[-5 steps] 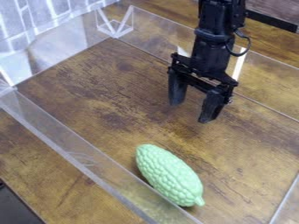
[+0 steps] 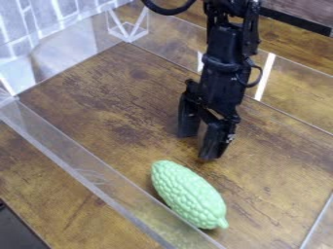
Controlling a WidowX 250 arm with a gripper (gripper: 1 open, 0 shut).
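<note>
A black robot gripper [image 2: 205,131] hangs low over the wooden floor of a clear-walled bin, right of centre in the camera view, its fingers pointing down. Whether anything is between them is hard to tell against the dark shapes. A pale green bumpy vegetable, like a bitter melon [image 2: 189,194], lies on the wood at the bottom centre, below and apart from the gripper.
Clear plastic walls [image 2: 78,154] border the area on the left, back and right. The wooden surface [image 2: 104,102] left of the gripper is bare. A white patterned cloth [image 2: 39,29] is at the upper left, outside the walls.
The gripper has moved down and slightly left in the view, toward the green vegetable, and has turned somewhat. The vegetable has not moved.
</note>
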